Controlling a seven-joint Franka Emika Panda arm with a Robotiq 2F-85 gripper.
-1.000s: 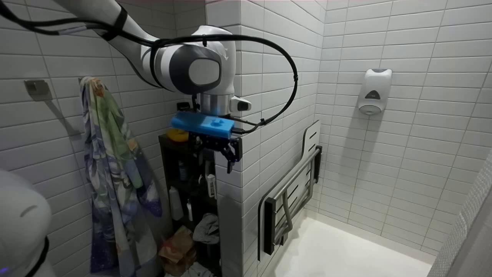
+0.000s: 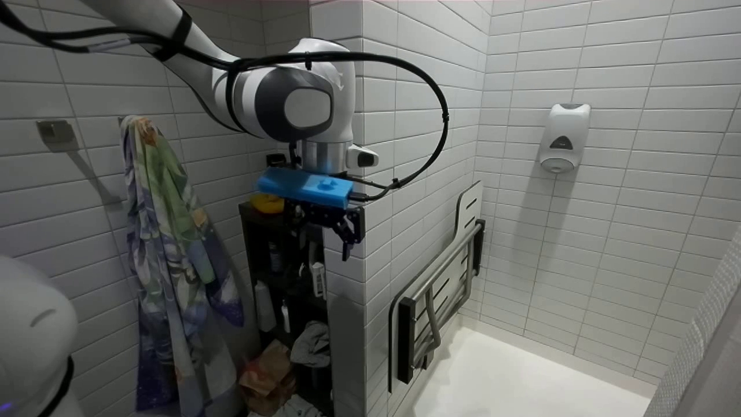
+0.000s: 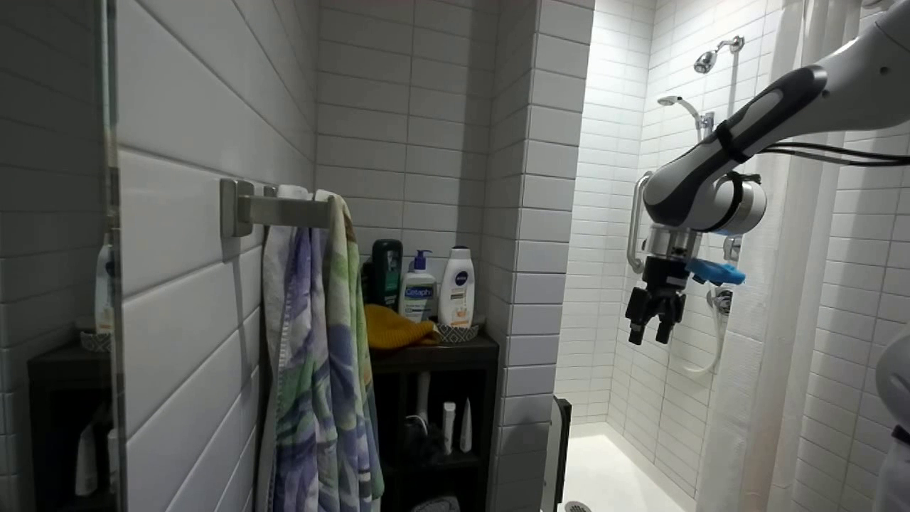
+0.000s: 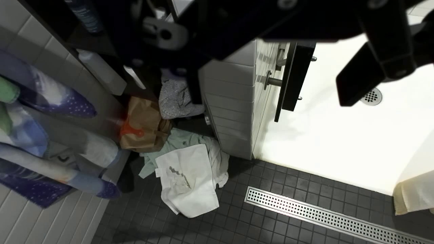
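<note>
My gripper hangs in the air with its fingers pointing down, open and with nothing between them. The wrist view has one dark finger at right, over the shower floor, and the other nearer the middle, well apart. A blue piece is fixed on the wrist above the gripper. On the left wall hangs a patterned towel, apart from the gripper. A white cloth lies on the dark floor far below, partly over greenish fabric.
A dark shelf unit carries several bottles and a yellow cloth. Beside it, a tiled wall edge juts out near the gripper. The folded shower seat and soap dispenser are wall-mounted. The shower floor is otherwise clear.
</note>
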